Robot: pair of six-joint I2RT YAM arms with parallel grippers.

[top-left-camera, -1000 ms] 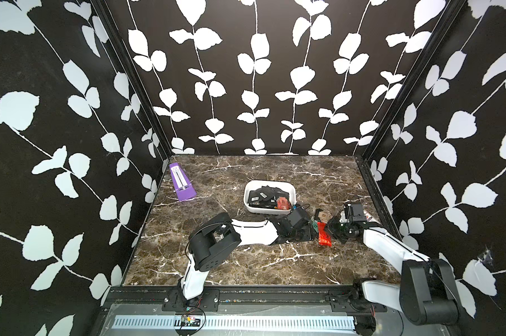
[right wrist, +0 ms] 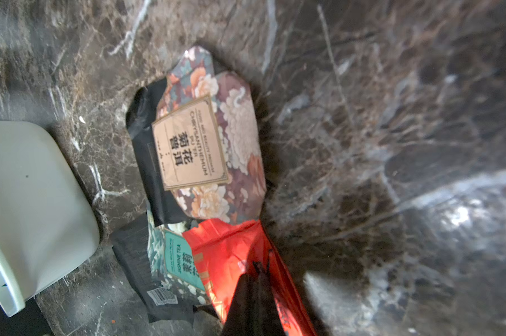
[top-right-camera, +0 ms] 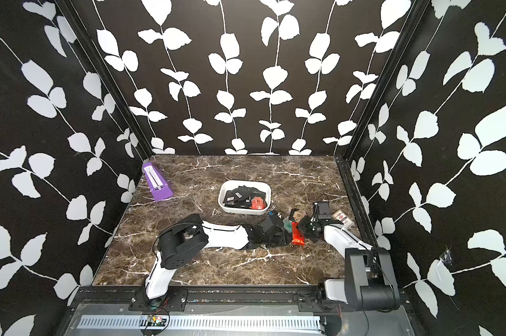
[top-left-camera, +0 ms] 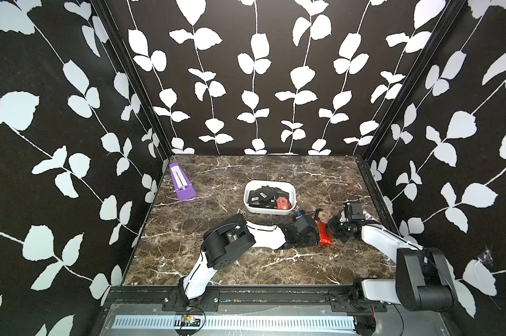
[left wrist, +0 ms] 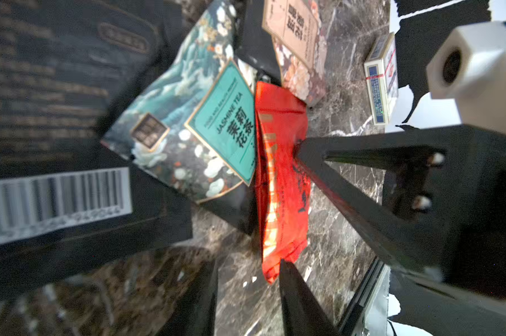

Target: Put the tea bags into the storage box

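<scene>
A red tea bag stands partly raised between my two grippers. My left gripper is open, with the bag's lower tip near the gap between its fingers. My right gripper is shut, its tips against the red bag; whether a fold lies between them is hidden. Beside the red bag lie a jasmine tea bag and a chrysanthemum tea bag. A dark bag with a barcode fills the near left of the left wrist view. The white storage box holds several dark bags and a red one.
A small pale carton lies right of my right gripper. At the back left stands a purple object. Open marble tabletop stretches behind the box and along the front.
My left gripper has shifted right and slightly towards the front, closer to the red bag. The right arm's elbow has moved a little, while its gripper stays nearly in place.
</scene>
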